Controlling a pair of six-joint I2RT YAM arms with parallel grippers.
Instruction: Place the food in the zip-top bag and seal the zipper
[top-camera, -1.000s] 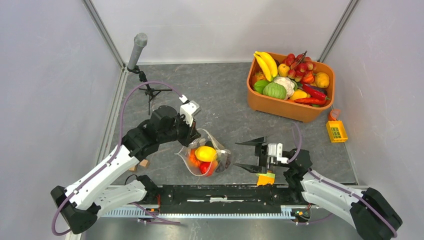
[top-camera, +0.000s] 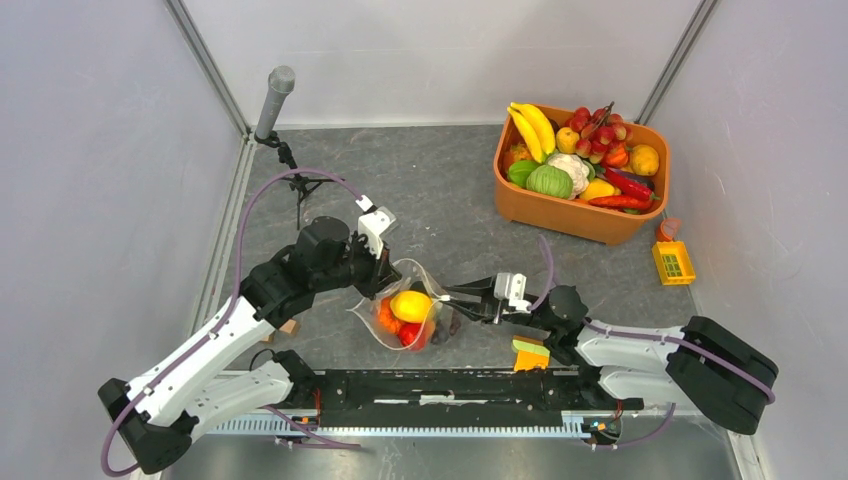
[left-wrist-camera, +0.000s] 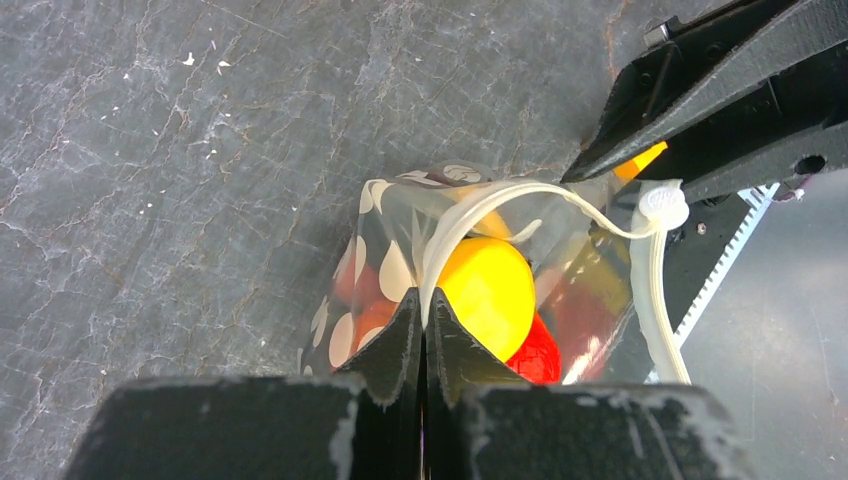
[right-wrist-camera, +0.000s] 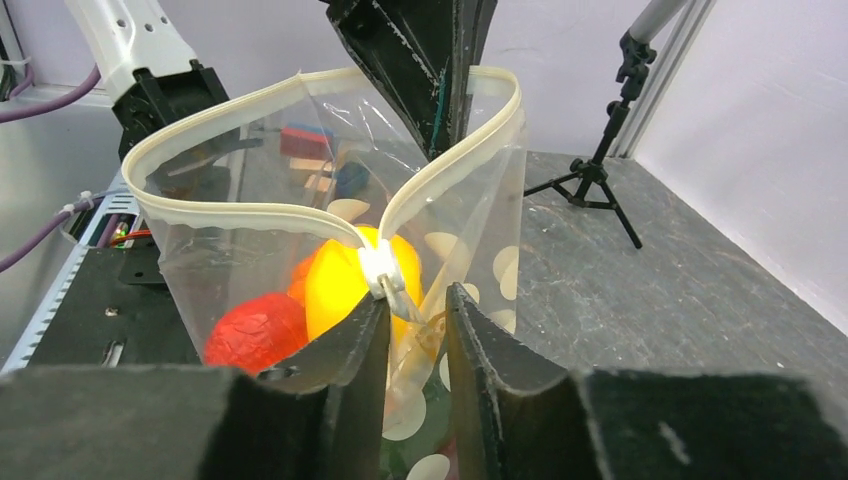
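The clear zip top bag (top-camera: 380, 331) stands with its mouth spread and food inside: a yellow item (top-camera: 411, 306), a red one (right-wrist-camera: 258, 333) and an orange one (top-camera: 387, 317). My left gripper is shut on the far stretch of the bag's rim. At the rim's right corner sits the white zipper slider (right-wrist-camera: 379, 263). Around that corner my right gripper is part open, its fingers on either side of the bag's edge just below the slider. Whether they touch the plastic, I cannot tell.
An orange bin (top-camera: 550, 214) heaped with fruit and vegetables stands at the back right, beside a small yellow basket (top-camera: 674, 263). A microphone stand (top-camera: 290, 160) is at the back left. The middle back of the table is clear.
My right gripper has moved left to the bag's right corner, and its fingers have narrowed from wide open. The left gripper has barely moved.
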